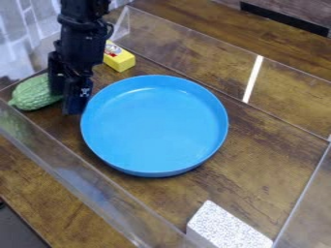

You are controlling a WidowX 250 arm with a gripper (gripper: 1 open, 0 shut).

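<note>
The black gripper (70, 89) is low at the left, over a green bumpy vegetable toy (31, 95) and beside the left rim of a large blue plate (154, 126). Its fingers partly hide the vegetable; whether they are open or closed on it I cannot tell.
A yellow box (119, 60) sits behind the arm at the back. A white speckled block (227, 225) lies at the front right. Clear plastic walls border the wooden surface (246, 145), which is bare to the right of the plate.
</note>
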